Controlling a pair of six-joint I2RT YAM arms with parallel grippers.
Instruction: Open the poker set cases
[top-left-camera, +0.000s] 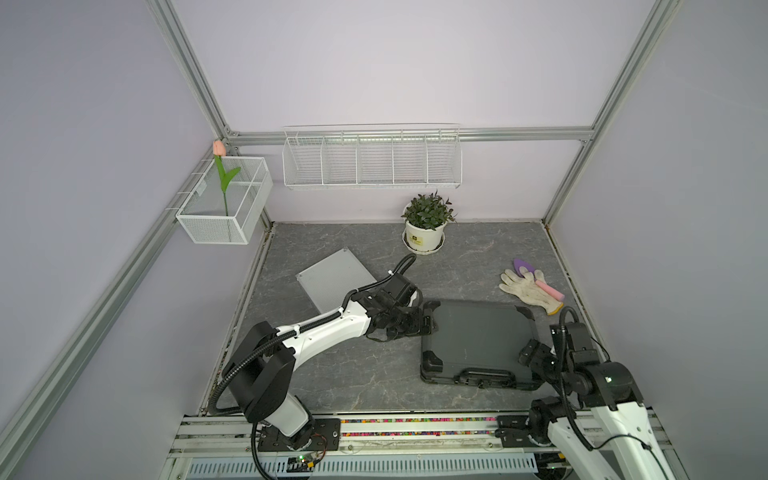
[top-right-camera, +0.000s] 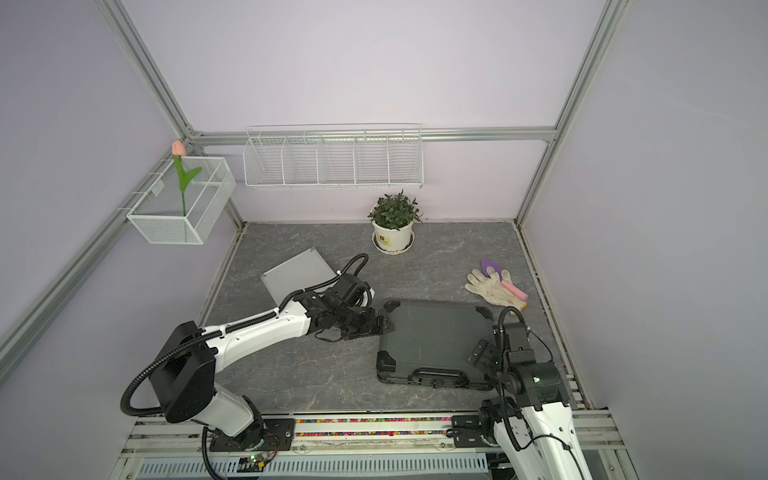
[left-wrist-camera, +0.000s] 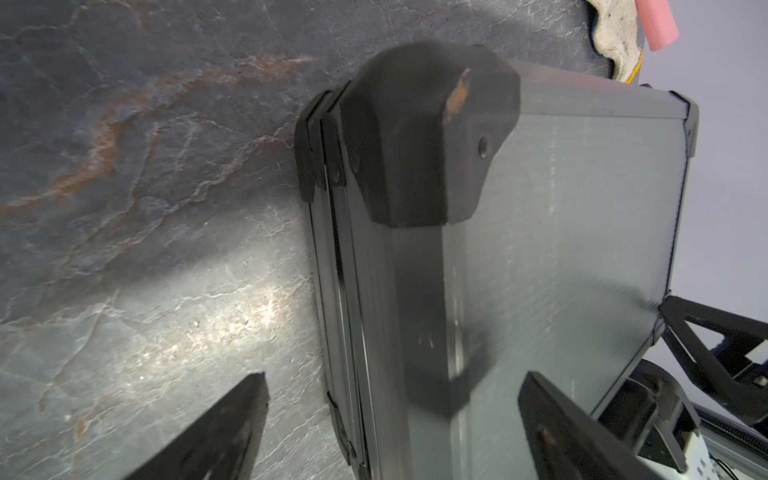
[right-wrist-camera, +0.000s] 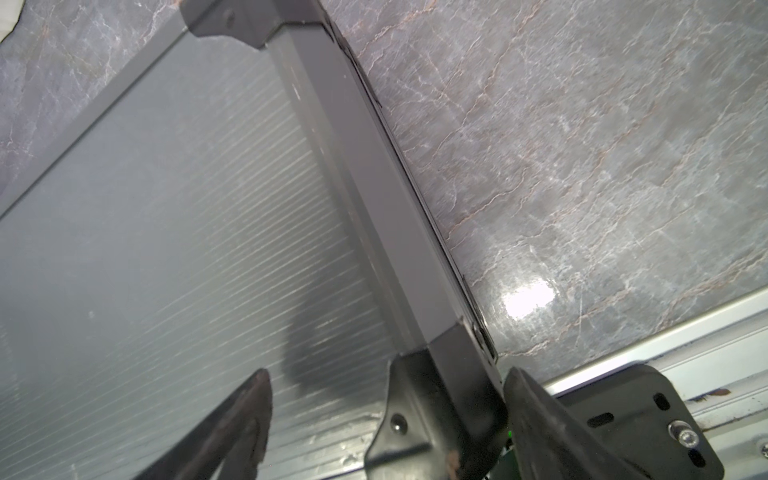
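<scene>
A dark grey case with black corner caps (top-left-camera: 480, 336) lies flat on the table, its handle (top-left-camera: 485, 376) toward the front edge. Its lid is down. My left gripper is open at the case's left side edge, the fingers spread apart with that edge showing between them. At the front right corner, my right gripper stands open too, with a black corner cap (right-wrist-camera: 436, 416) in the gap between its fingers. Whether either gripper touches the case cannot be told.
A flat grey panel (top-left-camera: 336, 276) lies on the table behind the left arm. The potted plant (top-left-camera: 424, 228) stands at the back, and a glove (top-left-camera: 528, 289) with a pink-handled tool (top-left-camera: 549, 291) rests behind the case at right. Bare table (top-left-camera: 360, 384) shows left of the case.
</scene>
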